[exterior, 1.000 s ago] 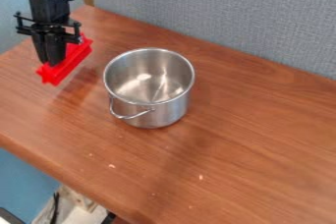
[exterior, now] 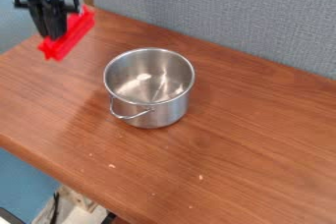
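My black gripper [exterior: 55, 24] is at the upper left of the view, shut on a bright red block [exterior: 69, 35], which it holds tilted above the wooden table. A steel pot [exterior: 148, 110] with a wire handle stands upright on the table to the right of and below the gripper, apart from it.
The wooden table [exterior: 237, 159] is bare to the right and in front of the pot. A grey padded wall [exterior: 237, 12] runs along the back. The table's left edge runs across the lower left, with blue floor and some cables beyond it.
The gripper and red block have risen from near the table surface, moving up the view. The pot has not moved.
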